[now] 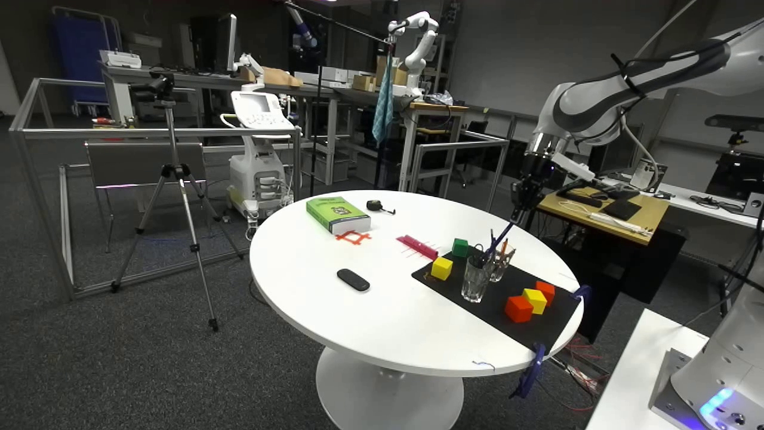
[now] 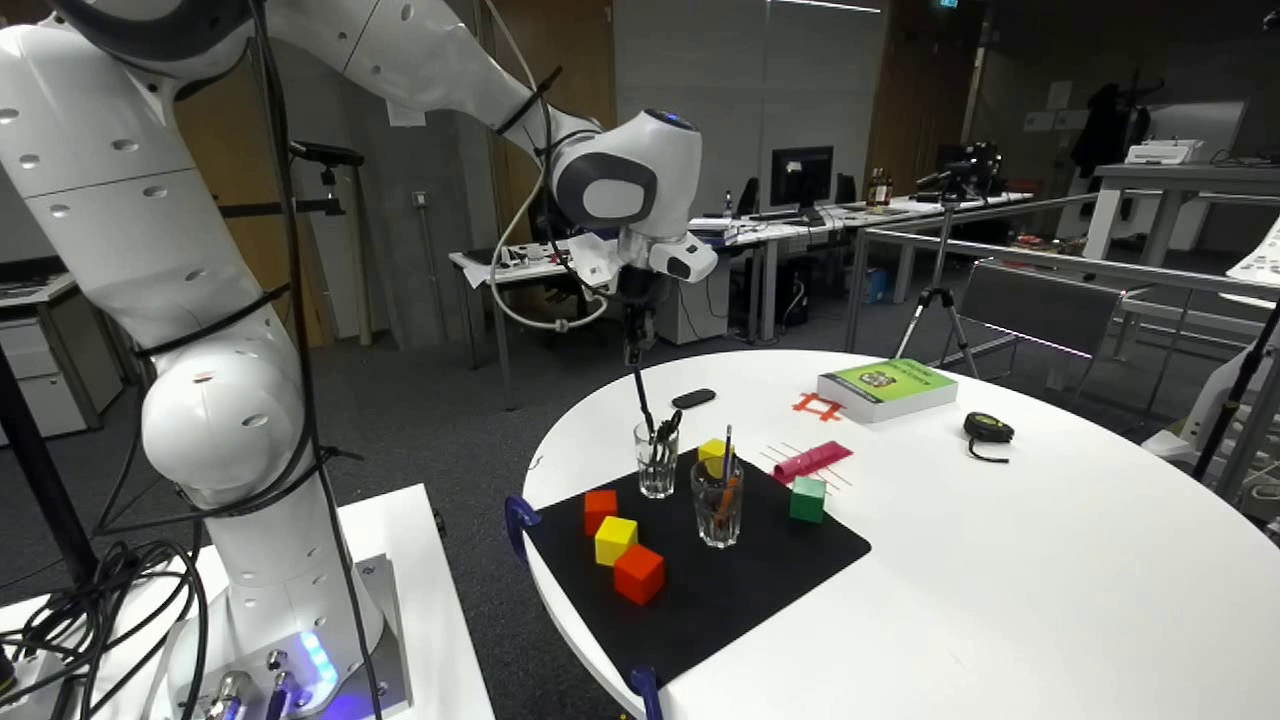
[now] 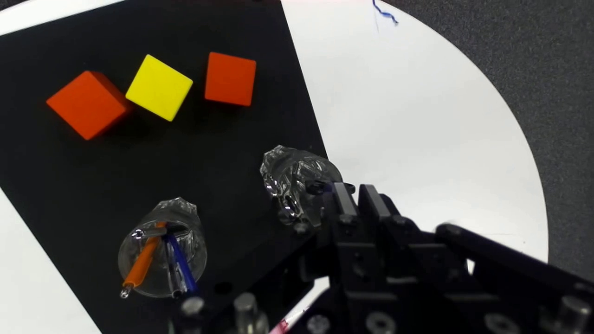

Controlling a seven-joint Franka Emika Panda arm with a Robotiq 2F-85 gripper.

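Note:
In exterior view 1, a slim dark pen [image 1: 503,234] slants down from my gripper [image 1: 516,208], which is shut on its upper end. The second exterior view shows the pen [image 2: 642,394] nearly upright below the gripper [image 2: 635,350], its lower end overlapping the rim of a clear glass [image 2: 656,468]. Whether the tip is inside the glass, I cannot tell. Black-handled items stand in that glass. My gripper partly covers the glass [image 3: 292,178] in the wrist view. A second glass [image 2: 717,516] holds orange and blue pens [image 3: 181,261].
The glasses stand on a black mat [image 2: 744,600] clamped to the white round table [image 1: 308,286]. Two red cubes and a yellow cube [image 3: 159,88] lie near one edge; another yellow cube [image 1: 441,268] and a green cube [image 1: 459,247] are opposite. A book [image 1: 338,215] lies farther off.

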